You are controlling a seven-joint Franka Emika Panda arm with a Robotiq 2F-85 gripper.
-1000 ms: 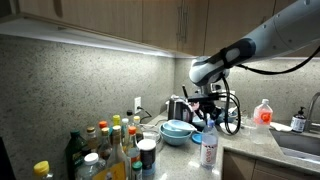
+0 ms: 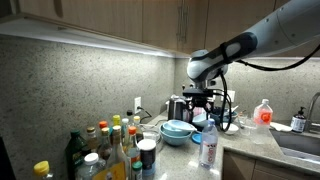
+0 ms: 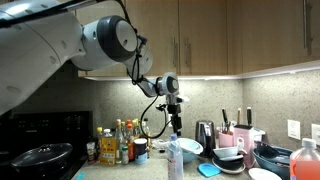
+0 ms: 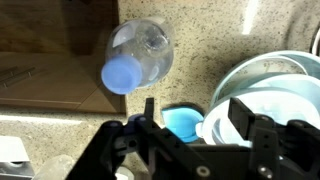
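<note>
A clear water bottle with a blue cap stands upright on the counter, seen in exterior view 1 as the bottle and in exterior view 2 as the bottle. From above, in the wrist view, the bottle is left of the fingers and clear of them. My gripper hangs above and slightly behind the bottle cap. Its fingers are apart, and between them the gripper shows a small light-blue object and part of a white dish below; neither looks held.
Light-blue bowls are stacked beside the bottle. Several sauce bottles and a dark-banded jar line the wall side. A sink lies far right. In exterior view 2, a pan sits on the stove.
My gripper has risen and shifted left in exterior view 1, away from just over the bottle cap. The bottle stays in place.
</note>
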